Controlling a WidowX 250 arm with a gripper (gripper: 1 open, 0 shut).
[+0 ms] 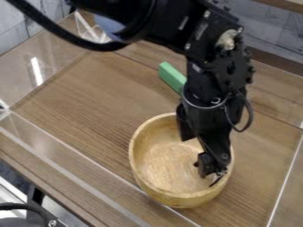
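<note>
The black gripper [204, 152] hangs over the right side of a shallow wooden bowl [162, 182] on the wooden table, its fingers reaching down inside the bowl. It stands open. Whether anything small lies between or under its fingertips is too dark and small to tell. A green block [173, 74] lies on the table behind the bowl, partly hidden by the arm.
The table [71, 115] is clear to the left of the bowl and at the right. A pale wall runs along the back, and the table's edge with dark cables is at the lower left.
</note>
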